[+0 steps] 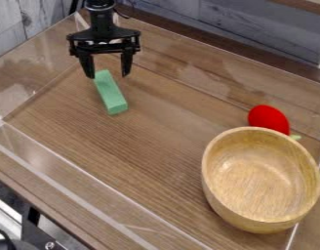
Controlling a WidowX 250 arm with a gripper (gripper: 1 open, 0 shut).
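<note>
My black gripper [105, 59] is at the upper left of the camera view, open, with its fingers spread above the far end of a green bar [110, 94]. The bar lies flat on the wooden table [149, 176], pointing toward the front; nothing shows held between the fingers.
A red rounded object [268, 119] with a green tip lies at the right. A large tan bowl [260, 181] fills the lower right. The middle and lower left of the table are clear. Walls edge the table at the back.
</note>
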